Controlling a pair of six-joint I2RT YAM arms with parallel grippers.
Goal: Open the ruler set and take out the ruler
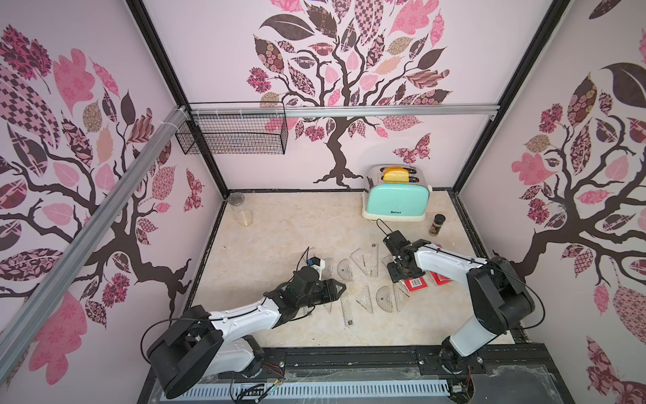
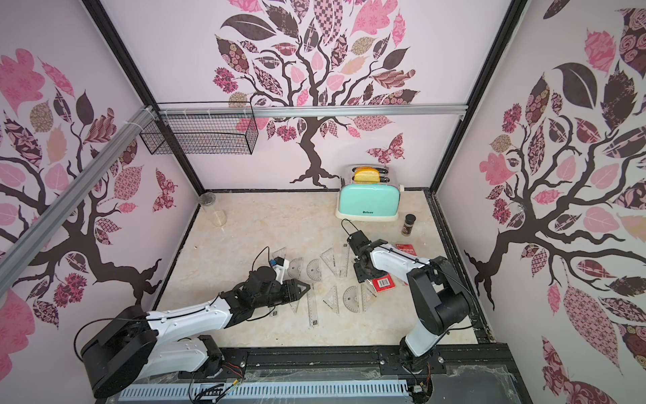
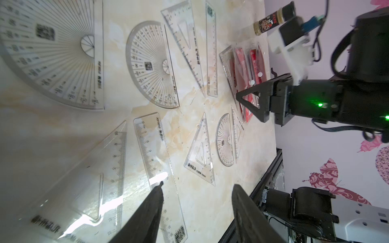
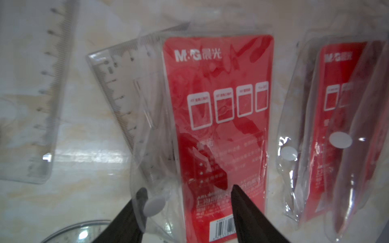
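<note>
Clear rulers [image 3: 211, 52], set squares [image 3: 198, 149] and protractors [image 3: 150, 64] lie spread on the table [image 1: 282, 222]. Two clear pouches with red cards lie at the right. My right gripper hangs open over the nearer pouch [image 4: 218, 133], whose transparent flap is beside its left finger; a set square [image 4: 113, 73] shows under that pouch's left edge. The second pouch [image 4: 332, 162] lies to the right. My left gripper is part open above the spread pieces, with nothing held between its fingers.
A mint toaster [image 1: 397, 198] stands at the back right, a spice jar [image 1: 437, 225] beside it. A glass jar [image 1: 241, 208] stands at the back left. The table's middle back is clear.
</note>
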